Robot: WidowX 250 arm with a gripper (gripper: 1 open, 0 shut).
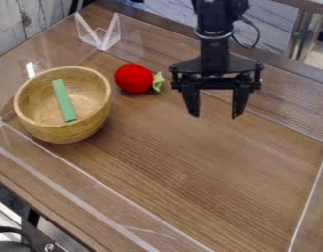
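Observation:
My black gripper (219, 89) hangs from the top of the view over the upper middle of the wooden table, its dark fingers pointing down and spread apart, with nothing visible between them. To its left a red round object (133, 77) with a green tip lies on the table. Further left, a wooden bowl (86, 125) holds a long green bar (63, 101).
A clear plastic object (101, 31) stands at the back left. The middle and front of the table (191, 187) are bare. A dark cable or part (12, 236) shows at the lower left corner.

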